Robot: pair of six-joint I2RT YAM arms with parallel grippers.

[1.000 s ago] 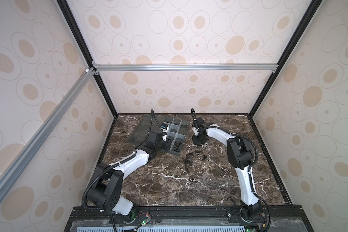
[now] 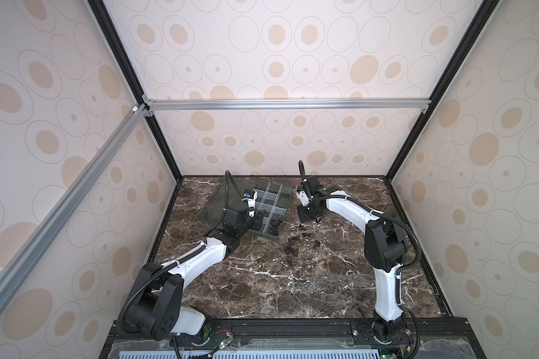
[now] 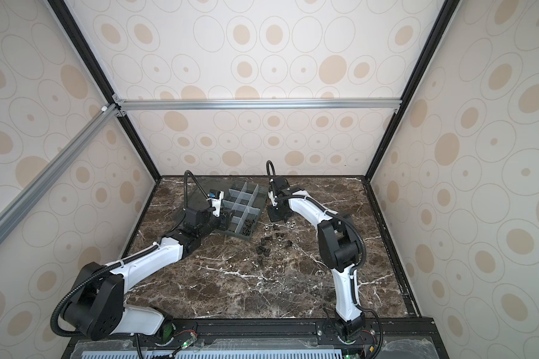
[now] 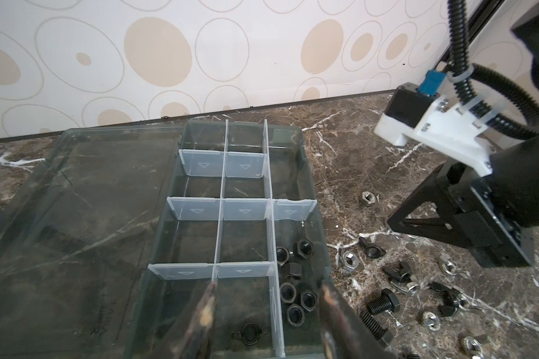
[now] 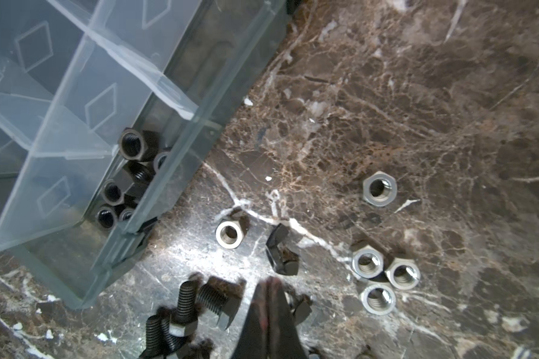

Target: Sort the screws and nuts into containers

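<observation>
In the left wrist view a clear grey organizer box (image 4: 321,257) holds several dark nuts (image 4: 288,293) in its right-hand column, and one dark wing nut (image 4: 250,332) lies in the compartment left of them. My left gripper hangs over the box's near end with its fingers apart, nothing seen between them. On the marble, silver nuts (image 5: 379,189) lie right of the box. Dark bolts (image 5: 185,301) and a dark wing nut (image 5: 280,251) lie closer to my right gripper, which is shut with nothing between its fingertips.
The box's lid (image 4: 83,221) lies flat at its left. My right arm (image 4: 461,209) stands just right of the box, close to my left gripper. The front of the marble table (image 2: 341,287) is mostly clear.
My left arm has drawn slightly left and back. The right gripper's hand has shifted a little, its elbow moving right. The loose pieces look the same.
</observation>
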